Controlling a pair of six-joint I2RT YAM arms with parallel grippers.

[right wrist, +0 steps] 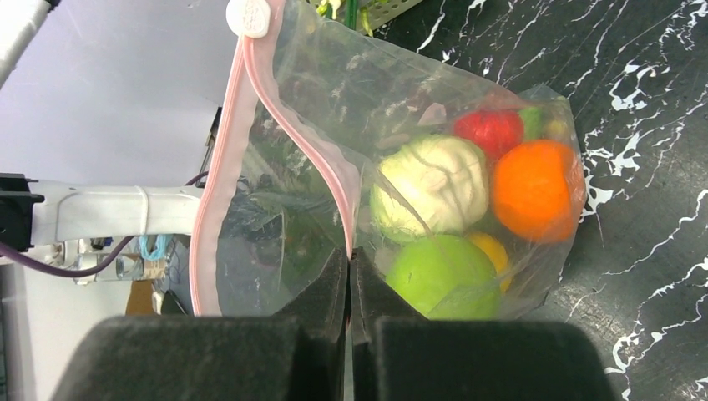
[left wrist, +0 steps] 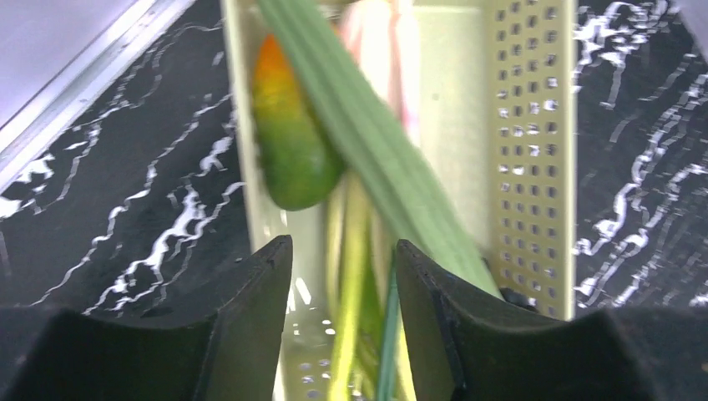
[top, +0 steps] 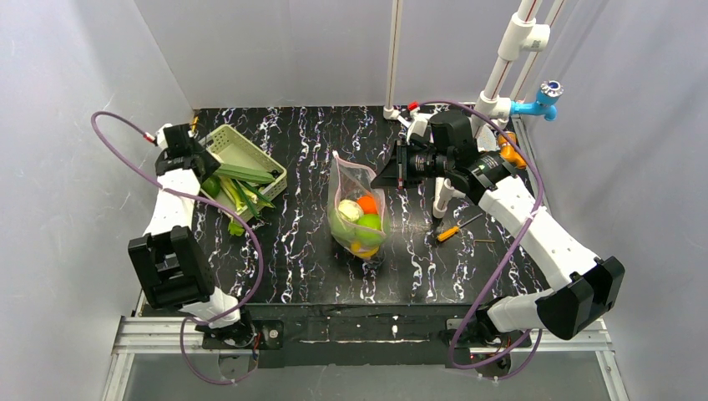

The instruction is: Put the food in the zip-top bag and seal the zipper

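Observation:
The clear zip bag (top: 359, 217) stands mid-table, holding cauliflower (right wrist: 426, 184), orange (right wrist: 534, 188), red pepper (right wrist: 488, 129), green fruit (right wrist: 438, 276) and something yellow. My right gripper is shut at its pink-edged opening; the bag's edge runs to the fingertips. The green basket (left wrist: 530, 125) at the left holds leek leaves (left wrist: 380, 150), an orange-green mango-like food (left wrist: 292, 142) and long stalks (left wrist: 355, 259). My left gripper is over the basket, fingers parted, nothing clearly between them.
A white pipe fixture with a blue tap (top: 543, 104) stands at the back right. A screwdriver (top: 448, 233) lies right of the bag. The table between basket and bag is clear.

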